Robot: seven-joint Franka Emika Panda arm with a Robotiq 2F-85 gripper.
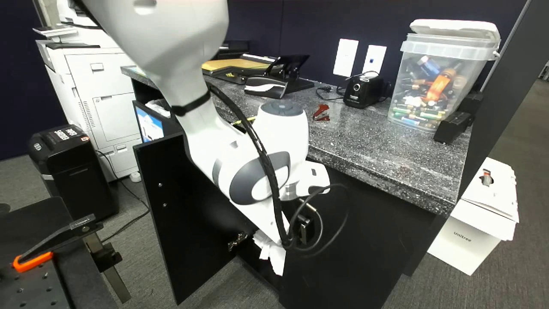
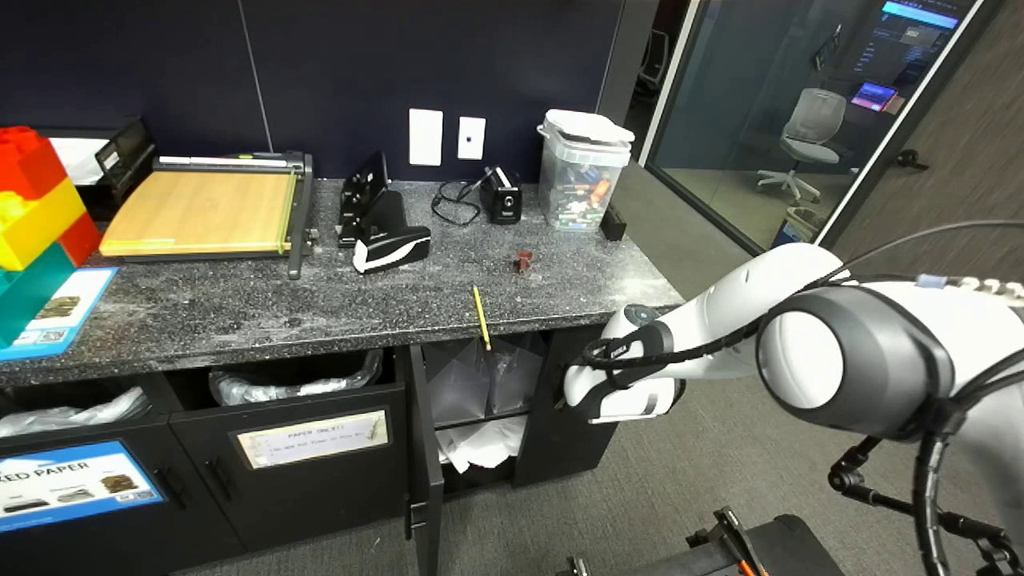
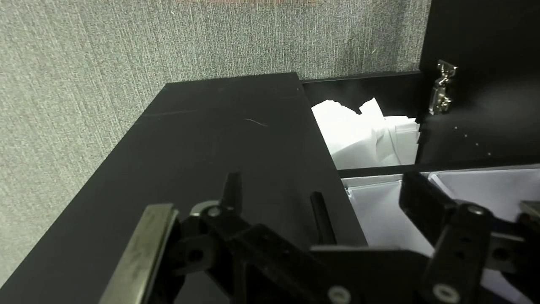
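Note:
In the wrist view my gripper stands open, its two fingers wide apart. The bar handle (image 3: 322, 218) of a shut black cabinet door (image 3: 228, 147) appears between them; whether either finger touches it I cannot tell. To the right, the neighbouring door (image 3: 486, 111) hangs open, its hinge in sight. White papers (image 3: 362, 134) fill the lower shelf, and clear bins (image 3: 387, 210) sit on the shelf above. In exterior view 1 the white arm (image 1: 257, 177) reaches down before the cabinet and covers most of the gripper; in exterior view 2 the fingers are hidden.
Above the cabinet juts the speckled counter (image 1: 391, 165), bearing a battery tub (image 1: 437, 77), a black sharpener (image 1: 363, 90) and a red staple remover (image 1: 321, 112). The open door (image 2: 424, 461) sticks out into the floor space. A white box (image 1: 473, 226) stands at the counter's right end.

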